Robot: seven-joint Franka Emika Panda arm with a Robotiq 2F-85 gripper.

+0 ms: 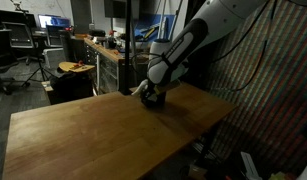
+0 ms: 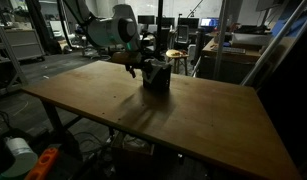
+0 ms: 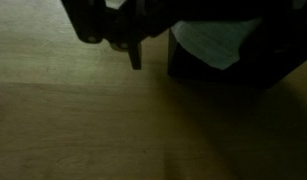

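A dark box stands on the wooden table, with pale cloth-like material at its top. My gripper is low beside the box, on its left in exterior view 2. Up close in the wrist view, one dark finger points over bare wood, and the greyish-white material shows in the box's dark opening. The fingers stand open, and I see nothing gripped. Shadow hides the other finger's tip and most of the inside of the box.
Much of the tabletop is bare, with free room on both sides of the box. A dark upright post rises behind the table. A stool and office chairs stand beyond it.
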